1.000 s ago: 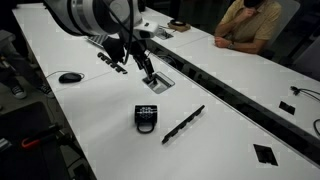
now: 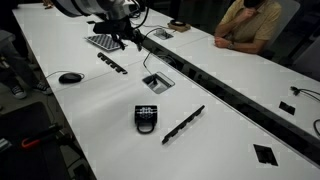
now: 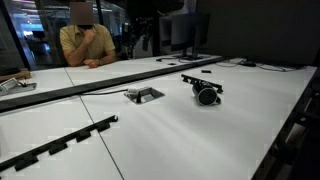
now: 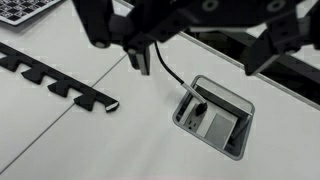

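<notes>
My gripper (image 2: 130, 43) hangs above the far left part of the white table, its fingers apart and empty. In the wrist view the two dark fingers (image 4: 140, 60) stand wide apart over the tabletop. Below them lies a grey recessed socket box (image 4: 215, 118) with a black cable plugged in. A black mug (image 2: 146, 117) lies on its side mid-table in exterior view 1; in exterior view 2 the same mug (image 3: 207, 94) shows its round end. Beside it lies a black toothed strip (image 2: 182, 124). Another toothed strip (image 4: 60, 82) is left of the socket box.
A keyboard-like grid (image 2: 108, 42) lies at the far left, and a black mouse (image 2: 70, 78) sits near the left edge. Someone (image 2: 246, 25) sits behind the table. The white surface in front of the mug is clear.
My gripper has moved back and to the left, away from the socket box and the mug. The mug and the strips have not moved.
</notes>
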